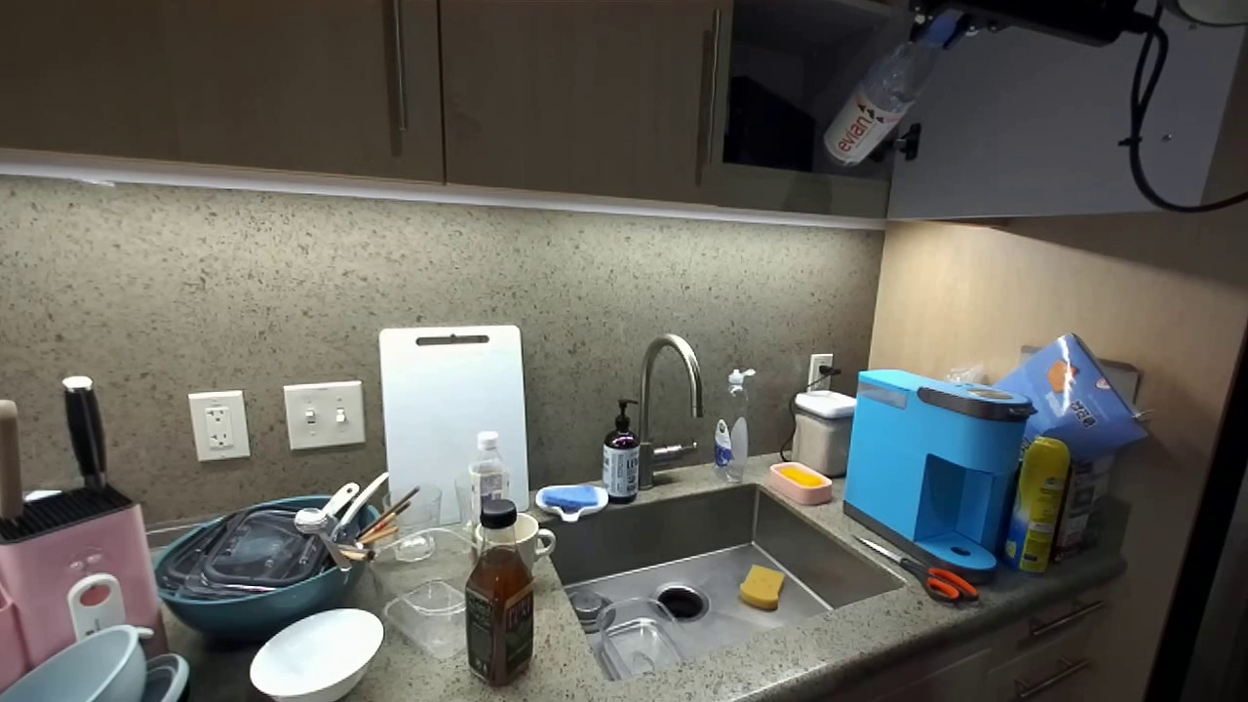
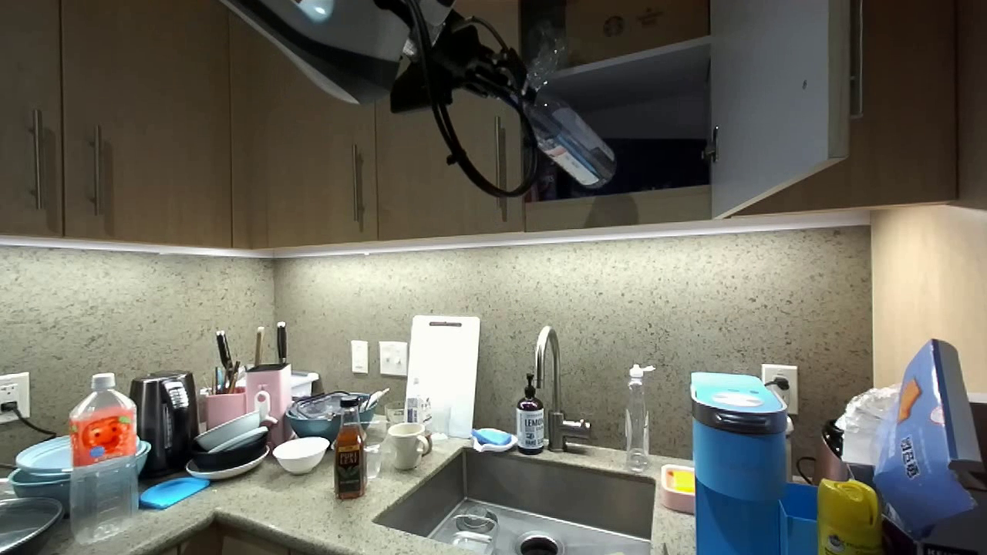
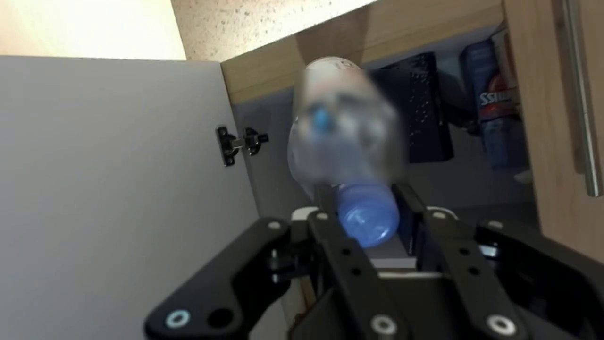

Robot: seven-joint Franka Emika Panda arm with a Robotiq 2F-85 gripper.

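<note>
A clear Evian bottle (image 1: pixel 869 118) with a blue cap (image 3: pixel 369 218) hangs tilted, its base pointing down and away from the arm. My gripper is shut on it at the cap end, one finger on each side of the neck. In exterior view 2 the bottle (image 2: pixel 573 144) stands out in front of the open upper cabinet (image 2: pixel 638 111). From the wrist, the bottle's body is blurred and covers part of the cabinet's inside. Whether the base is past the cabinet's front edge, I cannot tell.
The cabinet door (image 2: pixel 779 92) is swung wide to the right. Inside the cabinet, a dark box (image 3: pixel 420 107) and a blue package (image 3: pixel 490 99) stand on the bottom shelf. Below lie the sink (image 1: pixel 714 620) and a blue coffee machine (image 1: pixel 901 456).
</note>
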